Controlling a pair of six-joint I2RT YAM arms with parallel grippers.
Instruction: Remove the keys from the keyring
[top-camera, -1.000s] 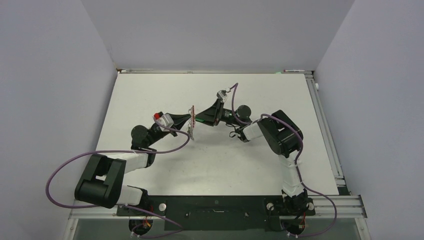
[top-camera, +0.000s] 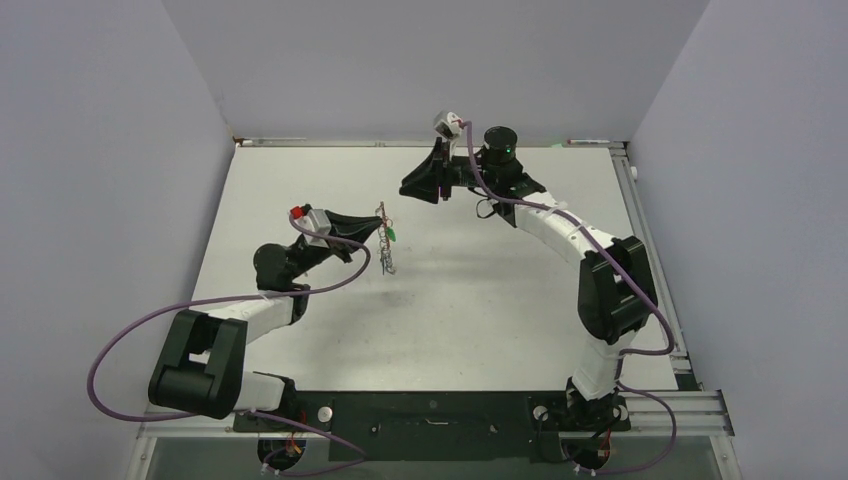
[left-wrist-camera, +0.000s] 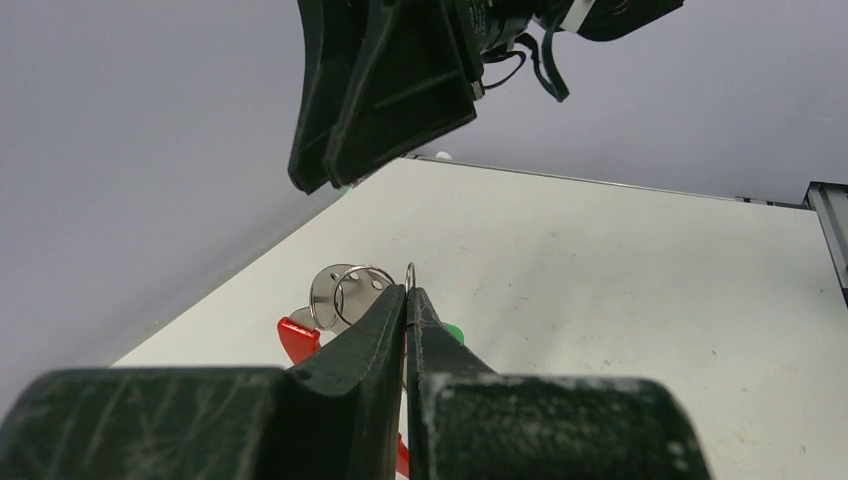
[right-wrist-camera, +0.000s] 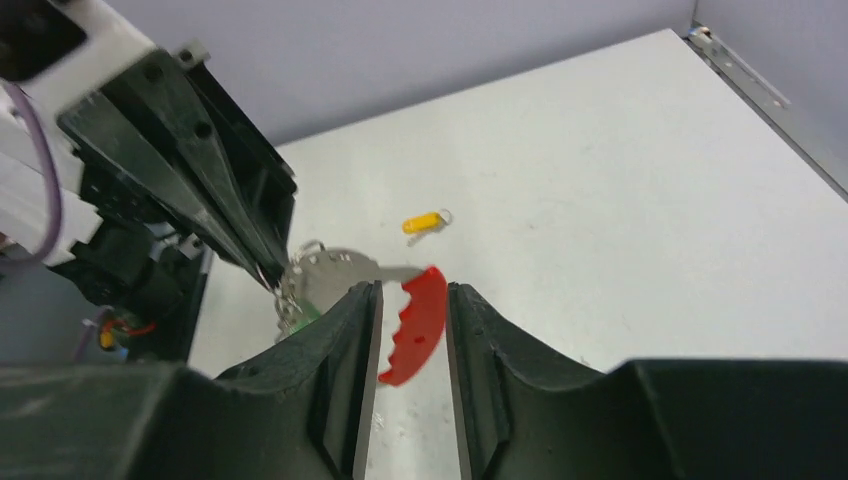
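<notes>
The bunch of keys (top-camera: 386, 245) on a wire ring (left-wrist-camera: 355, 268), with red (left-wrist-camera: 298, 338) and green (left-wrist-camera: 452, 332) pieces, hangs from my left gripper (top-camera: 378, 222), shut on the ring at its fingertips. In the right wrist view a red-handled key (right-wrist-camera: 420, 320) and grey metal tags show below the left fingers. My right gripper (top-camera: 408, 192) stands open up and to the right of the bunch, apart from it, with nothing between its fingers.
The white table (top-camera: 480, 320) is mostly clear. A small yellow piece with a metal ring (right-wrist-camera: 425, 222) lies on it in the right wrist view. Grey walls (top-camera: 760, 240) surround the table.
My right gripper has pulled back from beside the keys toward the back of the table. The left gripper has shifted slightly with the keys, which have swung.
</notes>
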